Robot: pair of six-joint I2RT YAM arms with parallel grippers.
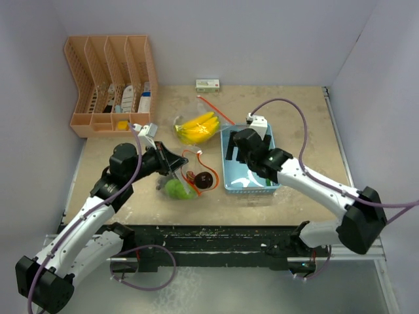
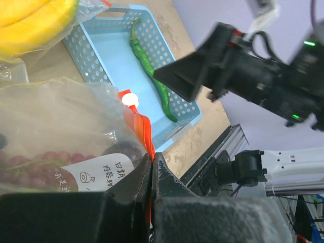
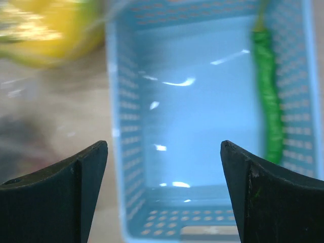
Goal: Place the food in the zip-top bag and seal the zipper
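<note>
The clear zip top bag [image 1: 185,171] with an orange zipper lies at the table's middle. Inside show something green [image 1: 175,190], red grapes [image 2: 40,169] and a dark round item [image 1: 203,180] near its orange-edged mouth. My left gripper is shut on the bag's edge beside the orange zipper [image 2: 143,132]. Over the blue basket [image 1: 251,191] hangs my right gripper, open, with nothing between its fingers. A long green pepper [image 3: 271,96] lies along the basket's right side; the arm mostly covers it in the top view.
Behind the open bag lies another clear bag with bananas [image 1: 198,127] and a red zipper. An orange rack [image 1: 98,122] stands at the back left, with a small box [image 1: 207,85] at the back wall. Table right of the basket is free.
</note>
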